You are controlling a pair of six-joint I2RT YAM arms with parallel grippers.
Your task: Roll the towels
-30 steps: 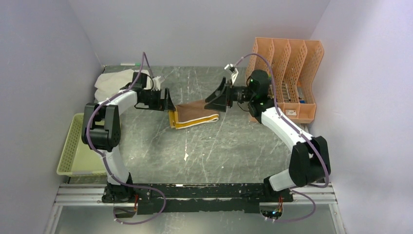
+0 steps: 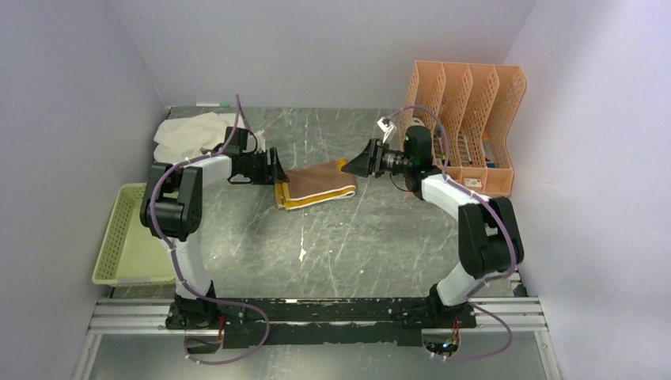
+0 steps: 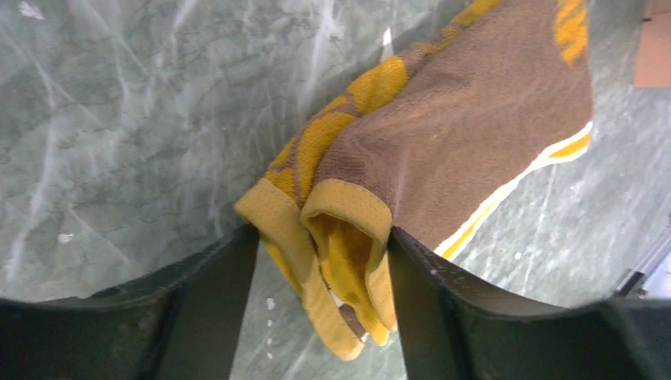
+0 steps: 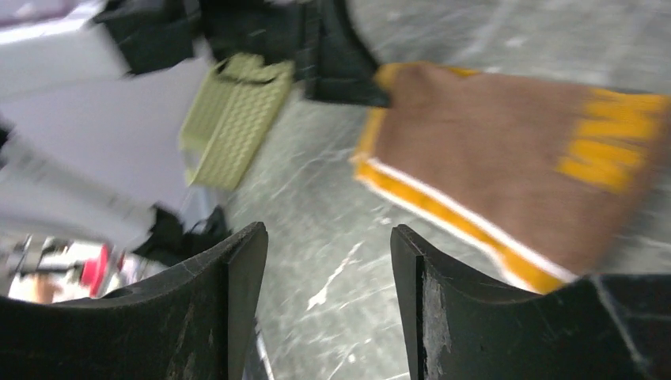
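Observation:
A folded brown and yellow towel (image 2: 316,180) with white edging lies flat on the grey table, its left edge bunched up in the left wrist view (image 3: 348,206). My left gripper (image 2: 273,166) is at that edge, its fingertips (image 3: 419,277) apart on either side of the gathered yellow hem; whether they press on it I cannot tell. My right gripper (image 2: 365,161) stands open above and beside the towel's right end, with nothing between its fingers.
A white cloth pile (image 2: 190,134) lies at the back left, behind my left arm. A green basket (image 2: 119,269) stands at the front left, a peach slotted organizer (image 2: 494,182) at the back right. The front middle of the table is clear.
My left gripper has come down slightly onto the towel's left edge. My right gripper has shifted slightly right, and that arm's elbow has swung inward.

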